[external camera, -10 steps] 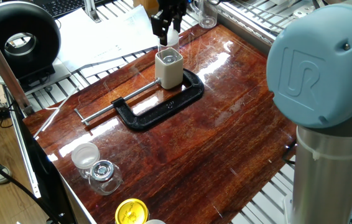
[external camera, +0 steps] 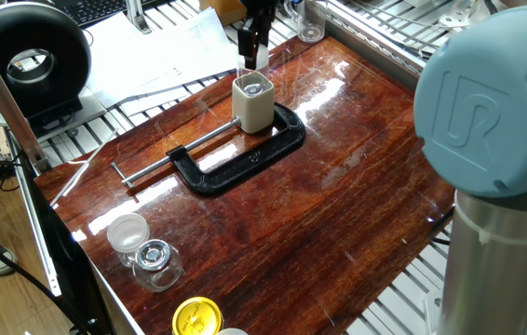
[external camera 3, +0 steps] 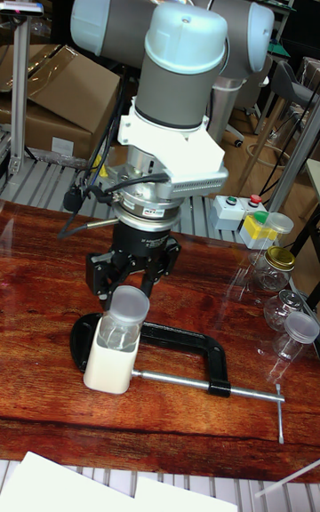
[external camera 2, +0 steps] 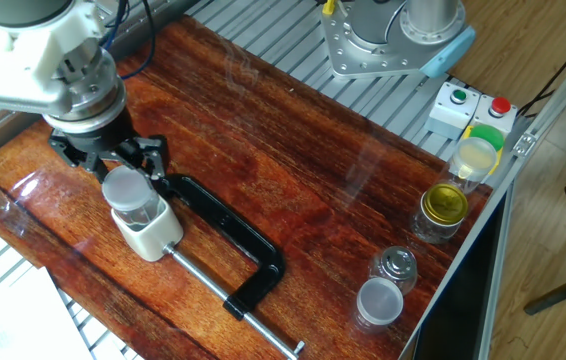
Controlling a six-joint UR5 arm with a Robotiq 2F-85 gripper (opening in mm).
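A clear jar with a frosted lid [external camera 2: 128, 187] stands upright in a cream square holder [external camera 2: 148, 236]. The black C-clamp [external camera 2: 225, 228] lies on the wooden table with its screw against that holder. Beside the lid, on the robot's side of the jar, hangs my gripper [external camera 3: 127, 288], its black fingers [external camera 3: 98, 275] spread apart. It looks open, with nothing visibly held between them. In exterior view 1 only a dark part of the gripper shows at the top edge, above the jar.
Several jars line the table's far side from the holder: a frosted-lid jar [external camera 2: 378, 301], a clear-topped jar [external camera 2: 395, 264], a gold-lidded jar [external camera 2: 445, 204] and another pale-lidded one [external camera 2: 475, 155]. Button boxes [external camera 2: 454, 108] stand behind. The table's middle is free.
In exterior view 1 the gripper has shifted a little right, turning as it moved. The blue arm joint has drifted right. Jar, holder and clamp stay put.
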